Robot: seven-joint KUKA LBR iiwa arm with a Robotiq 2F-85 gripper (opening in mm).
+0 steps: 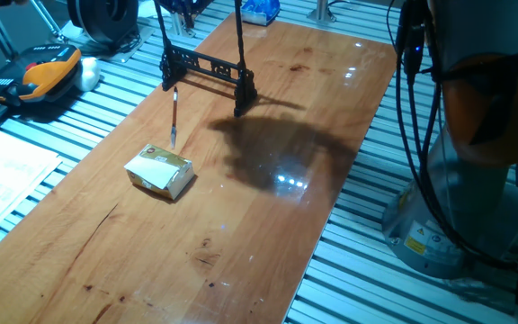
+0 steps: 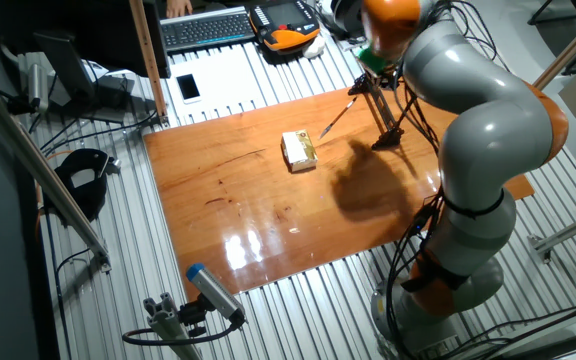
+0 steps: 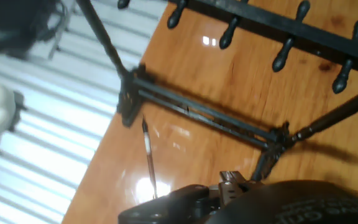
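A thin brush (image 1: pixel 174 119) lies on the wooden table between the black rack (image 1: pixel 207 68) and a small yellow-and-white box (image 1: pixel 159 171). In the wrist view the brush (image 3: pixel 148 149) points its dark tip toward the rack's foot, its other end running behind the gripper. My gripper shows along the bottom edge of the wrist view, dark and partly cut off. Whether its fingers are apart or together cannot be made out. The rack's upper bar (image 3: pixel 253 15) carries several black pegs, with nothing hanging on those in view.
A blue packet (image 1: pixel 259 11) sits at the table's far end. An orange-and-black device (image 2: pixel 286 27), a keyboard (image 2: pixel 206 30) and a phone (image 2: pixel 188 88) on white paper are beyond the table edge. The near part of the table (image 1: pixel 151 270) is clear.
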